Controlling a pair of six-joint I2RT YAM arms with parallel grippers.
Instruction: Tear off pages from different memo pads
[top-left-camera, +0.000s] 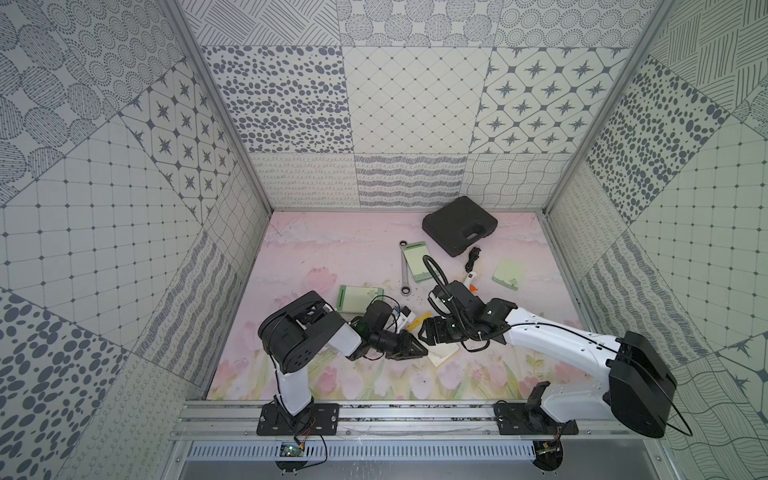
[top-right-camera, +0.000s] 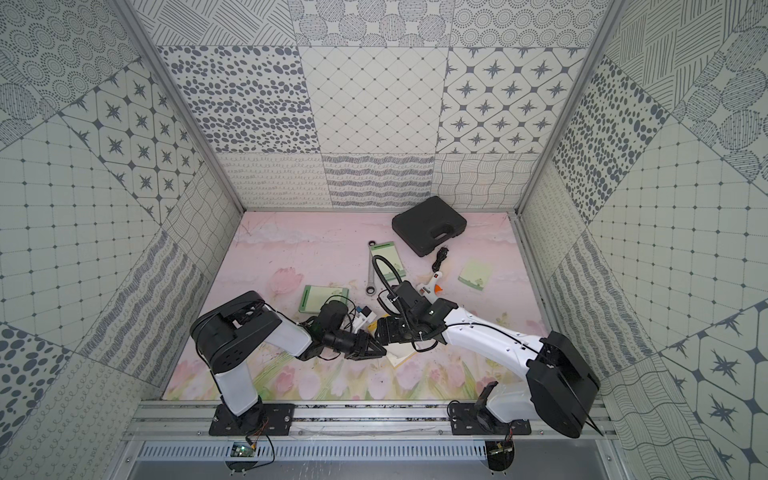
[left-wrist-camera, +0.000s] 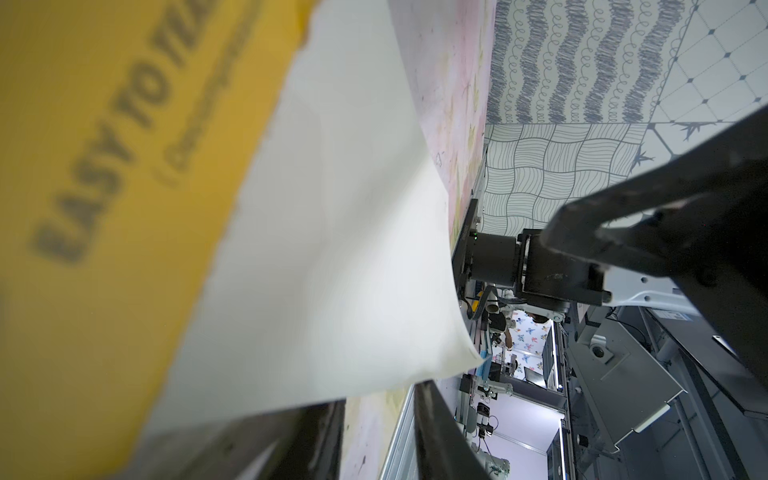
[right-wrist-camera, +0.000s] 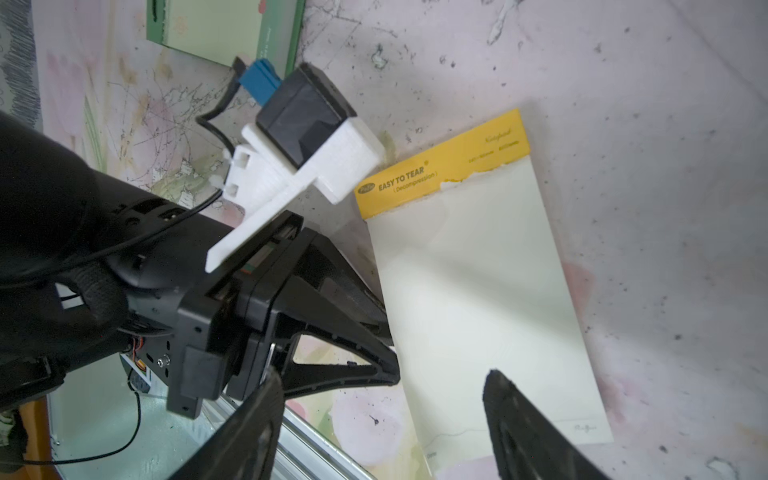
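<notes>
A memo pad with a yellow "EASY TO TEAR" band (right-wrist-camera: 444, 166) and white page (right-wrist-camera: 488, 296) lies tilted at the table's front middle. A ragged torn edge runs along the band. My left gripper stands partly open, with its fingertips at the pad's left edge; I cannot tell whether that edge is between them. In the left wrist view the page (left-wrist-camera: 336, 240) fills much of the picture, close above my left fingers. My right gripper is open over the pad's lower part, apart from the page. Two green-bordered pads (top-left-camera: 360, 299) lie farther back.
Behind lie a long wrench (top-left-camera: 405, 269), a black case (top-left-camera: 460, 224), a black cable (top-left-camera: 473, 258) and a white and orange item (top-left-camera: 471, 281). A loose green sheet (top-left-camera: 509, 273) is at the right. The table's back left is bare.
</notes>
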